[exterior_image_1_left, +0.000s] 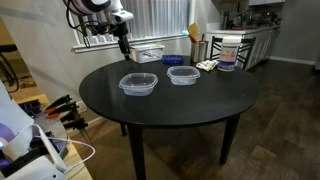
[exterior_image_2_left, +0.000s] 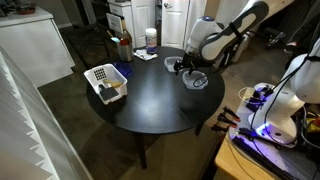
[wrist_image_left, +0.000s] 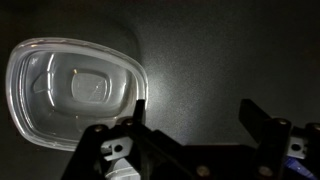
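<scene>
Two clear plastic containers lie on the round black table (exterior_image_1_left: 190, 106). The nearer container (exterior_image_1_left: 138, 84) sits toward the left in exterior view 1, and the other container (exterior_image_1_left: 183, 75) is to its right and farther back. My gripper (exterior_image_1_left: 124, 48) hangs above the far left part of the tabletop. In the wrist view, a clear container (wrist_image_left: 80, 92) fills the left side, its right rim beside my left fingertip. There my gripper has its fingers wide apart, with only bare tabletop between them.
A white basket (exterior_image_2_left: 105, 84) stands near the table's edge, with a blue item (exterior_image_2_left: 124, 70) behind it. A white tub (exterior_image_1_left: 228, 53) is at the back right. The table's front and right portions are clear.
</scene>
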